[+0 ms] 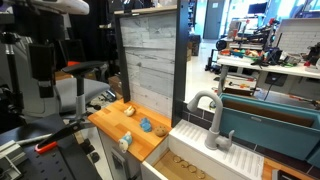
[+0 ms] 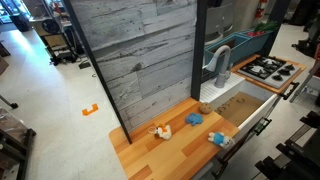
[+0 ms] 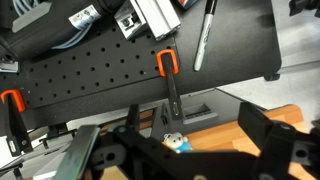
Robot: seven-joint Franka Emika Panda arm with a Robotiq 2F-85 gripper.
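Observation:
My gripper is open over the edge of a dark perforated base plate (image 3: 110, 75), with no object held between its fingers. The arm stands at the far left in exterior view 1. Several small objects lie on the wooden counter: a white and orange one (image 2: 161, 131), a blue one (image 2: 194, 119), a tan one (image 2: 205, 107), and a blue and white one (image 2: 217, 138) close to the front edge. They are too small to identify surely.
A sink (image 1: 199, 158) with a curved grey faucet (image 1: 213, 108) adjoins the counter. A grey plank wall (image 2: 150, 70) stands behind it. On the base plate lie a pen-like marker (image 3: 206, 35) and an orange-tipped black clamp (image 3: 169, 72). A stove (image 2: 268, 69) is further along.

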